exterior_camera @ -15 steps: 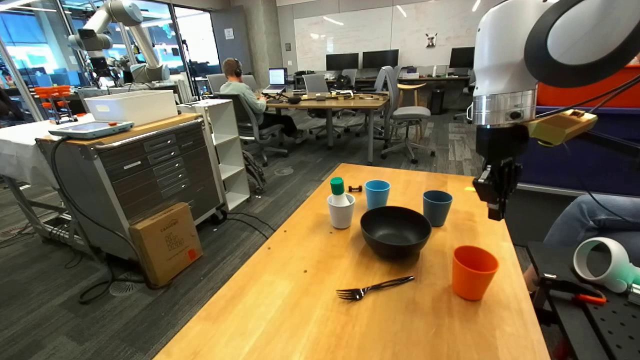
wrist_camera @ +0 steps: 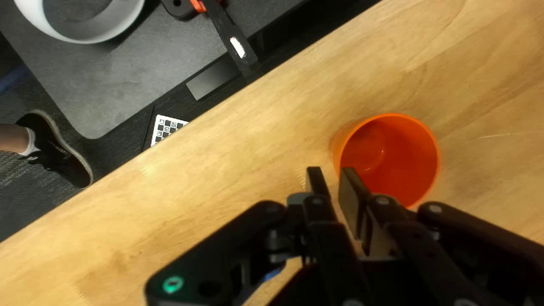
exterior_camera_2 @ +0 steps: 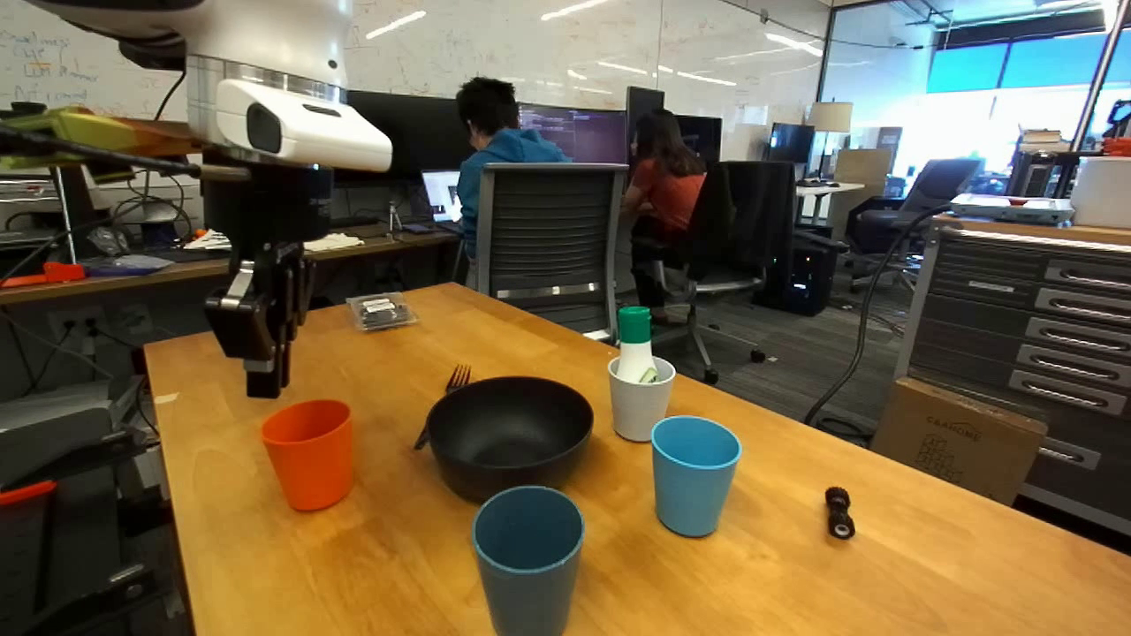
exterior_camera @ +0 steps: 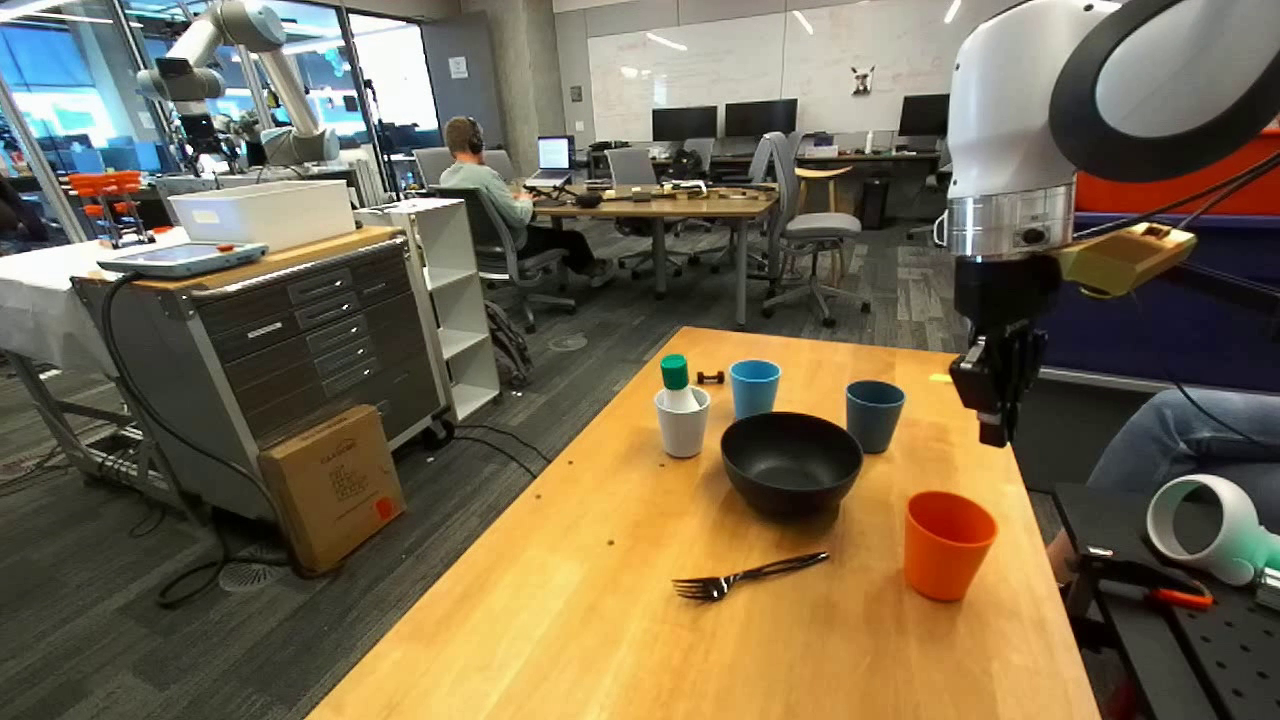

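Above the table's right side hangs my gripper (exterior_camera: 998,430), pointing down, in exterior view 1. In the wrist view its two fingertips (wrist_camera: 317,178) stand a narrow gap apart, with only bare wood showing between them. The orange cup (wrist_camera: 390,158) is upright and empty, just beyond the right finger in that view. Exterior view 2 has the gripper (exterior_camera_2: 269,382) above and slightly left of the orange cup (exterior_camera_2: 307,456), apart from it. A black bowl (exterior_camera: 792,464) sits mid-table. A black fork (exterior_camera: 750,576) lies in front of it.
Behind the bowl stand a light blue cup (exterior_camera_2: 694,477), a dark blue cup (exterior_camera_2: 527,556) and a white cup (exterior_camera_2: 641,403) holding a green-capped bottle (exterior_camera_2: 636,339). A small black dumbbell-shaped object (exterior_camera_2: 839,514) lies near them. The table's near left part is clear.
The gripper has dropped very slightly and shifted a touch to the right in exterior view 1. The cups, bowl and fork have not moved.
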